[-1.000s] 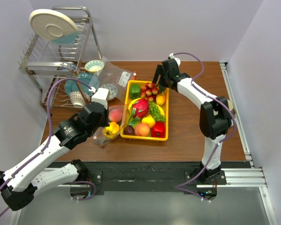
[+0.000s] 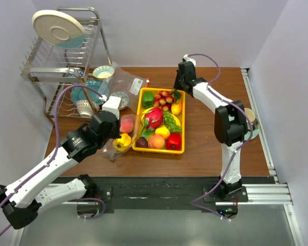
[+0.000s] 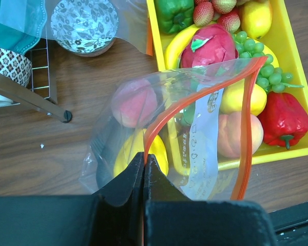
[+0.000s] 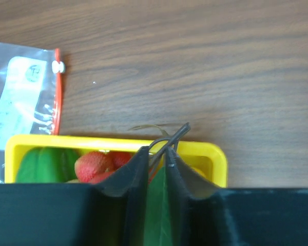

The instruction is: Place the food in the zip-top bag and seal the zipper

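Observation:
The clear zip top bag [image 3: 128, 133] has an orange zip edge and a wide mouth. It holds a peach [image 3: 135, 104] and a yellow pepper [image 3: 124, 156]. My left gripper is shut on the bag's rim. Right of it, the yellow tray [image 2: 158, 151] carries a pink dragon fruit [image 2: 154, 118], green grapes [image 2: 170, 122], a red pepper [image 2: 173, 141] and other produce. Over the tray's far right corner, my right gripper is part open, its fingertips on either side of the dark stem [image 4: 180, 132] by the lychees [image 4: 94, 165].
Another clear bag [image 2: 124, 82] lies behind the tray on the left. The metal dish rack [image 2: 61, 72] with bowls stands at the back left. A cup [image 2: 250, 115] on a saucer sits at the right edge. Bare table [image 2: 205, 138] lies right of the tray.
My right gripper's fingers have drawn closer together at the tray's far right corner, and its arm has shifted slightly. The left arm and the bag look unmoved.

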